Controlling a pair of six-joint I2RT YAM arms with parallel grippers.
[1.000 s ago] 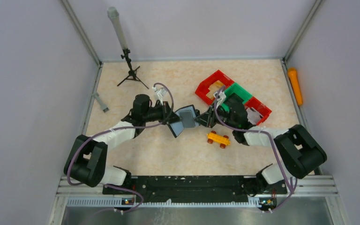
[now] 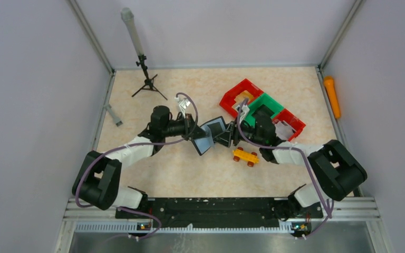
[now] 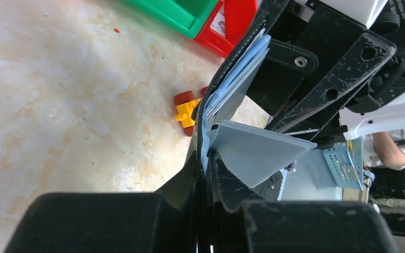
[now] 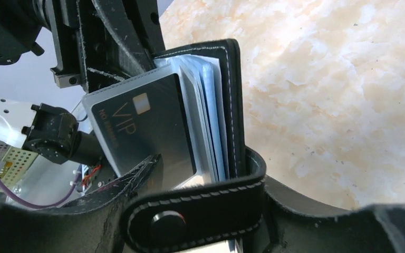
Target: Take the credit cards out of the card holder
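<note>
A black stitched leather card holder [image 4: 233, 105], full of pale blue and grey cards [image 4: 204, 89] with a dark VIP card [image 4: 140, 134] on the near side, is held between the arms. My left gripper is shut on the card holder, a light flap or sleeve standing out from it. My right gripper [image 2: 223, 138] is at the holder's right side; in the right wrist view its fingers flank the snap strap [image 4: 200, 211], and whether it grips anything is unclear.
Red and green bins [image 2: 266, 105] stand at the back right. A yellow toy car [image 2: 246, 156] lies below the right gripper. A tripod [image 2: 147, 79] stands at the back left. The front middle of the table is clear.
The card holder and left gripper have shifted slightly, and a dark face now shows in the top view where a grey one was. The right gripper has moved slightly down-left.
</note>
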